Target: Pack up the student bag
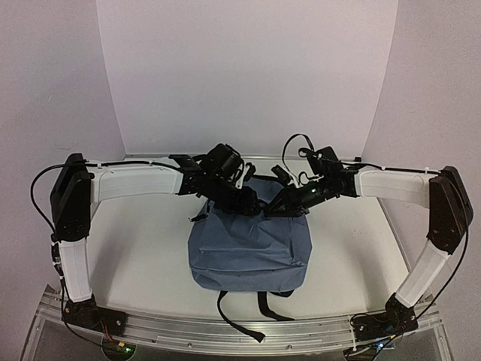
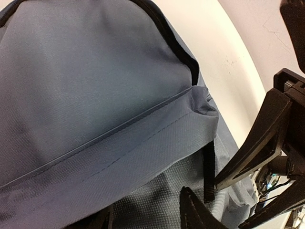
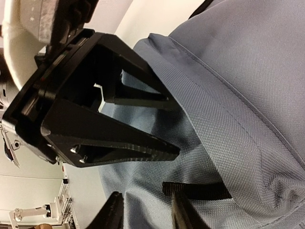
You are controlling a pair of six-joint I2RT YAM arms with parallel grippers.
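Observation:
A blue-grey bag (image 1: 249,252) lies in the middle of the table, its black straps (image 1: 240,325) trailing toward the front edge. Over its upper part, my left gripper (image 1: 254,192) and right gripper (image 1: 275,191) stand close together. The left wrist view shows a folded fabric band (image 2: 138,143) across the bag, with a black strip (image 2: 208,174) below it. My left fingers (image 2: 194,210) are apart at the bottom of that view. In the right wrist view my right fingers (image 3: 113,212) are also spread, with bag fabric behind the gap. The bag's inside is hidden.
White table surface (image 1: 143,256) lies bare on both sides of the bag. A metal rail (image 1: 180,325) runs along the front edge, and pale walls (image 1: 248,75) enclose the back and sides. The two grippers leave little room between them.

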